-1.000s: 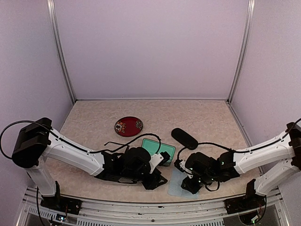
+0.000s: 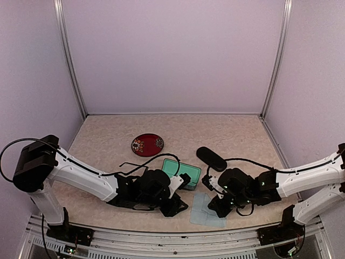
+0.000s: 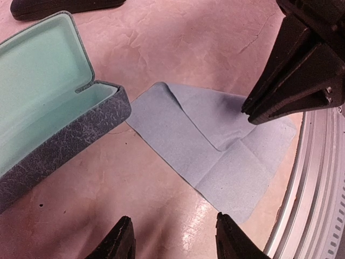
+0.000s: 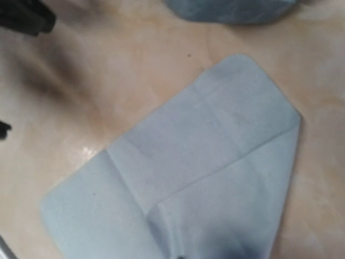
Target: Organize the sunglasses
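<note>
A pale blue cloth lies on the table with its right part folded over. My right gripper is shut at the folded flap, nothing showing between its fingertips. Creases cross the cloth in the right wrist view. Just left of the cloth, my left gripper stands open and empty, bare table between its fingers. An open case, green inside and grey outside, sits behind the left gripper. Thin black frames, apparently glasses, show partly behind the left arm; most is hidden.
A black closed case lies behind the right gripper. The red flowered plate is at the back left. Back right and back centre are free. A metal rail runs along the front edge.
The cloth has shifted slightly left and a fold shows in it. My right gripper went slightly right and away from the front edge. My left gripper moved slightly left.
</note>
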